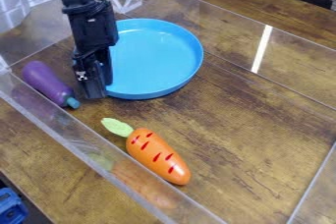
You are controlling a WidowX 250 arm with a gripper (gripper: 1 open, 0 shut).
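Observation:
My black gripper (92,71) hangs at the upper left, over the left side of a blue plastic plate (160,53), with its fingers low beside the plate's rim; whether they are open or shut is hard to make out. A purple eggplant toy (47,81) lies just left of the gripper. An orange carrot toy (155,154) with red marks and a pale green top lies in the lower middle of the wooden surface.
Clear plastic walls border the wooden surface (250,120) on the left and right. The right part of the surface is free. A small blue object (8,206) sits outside at the bottom left.

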